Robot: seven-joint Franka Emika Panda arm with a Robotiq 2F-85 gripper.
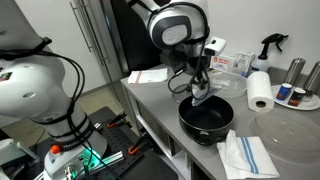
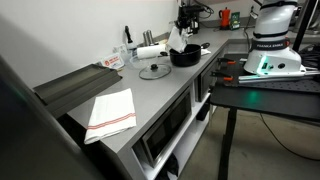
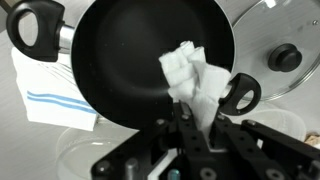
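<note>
My gripper is shut on a crumpled white cloth (image 3: 192,75), which could also be paper. In the wrist view the cloth's free end hangs over the inside of a black pot (image 3: 120,60). Exterior view 1 has the pot (image 1: 190,125) on the counter, with the cloth (image 1: 203,88) above its back rim. From the side, the cloth (image 2: 179,38) shows just over the pot (image 2: 184,57); whether it touches the pot I cannot tell. The pot looks empty and has two handles.
A glass lid (image 3: 285,57) with a black knob lies beside the pot. A blue-striped white towel (image 1: 248,157) lies to the pot's right in exterior view 1. Behind stand a paper roll (image 1: 260,92) and a spray bottle (image 1: 268,48). Clear plastic containers lie nearby.
</note>
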